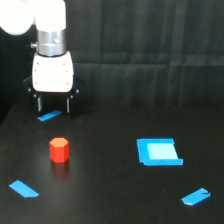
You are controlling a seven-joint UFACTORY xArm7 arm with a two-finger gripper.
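Note:
A red six-sided block (60, 150) stands on the dark table at the left. My gripper (54, 104) hangs behind it, near the back left, its two dark fingers apart and nothing seen between them. The block is clear of the gripper. A pale square with a blue tape border (143, 152) lies flat on the table at the right.
Strips of blue tape mark the table: one below the gripper (49, 116), one at front left (23, 189), one at front right (196, 197). Dark curtain (140, 50) hangs behind. Between block and taped square the table is bare.

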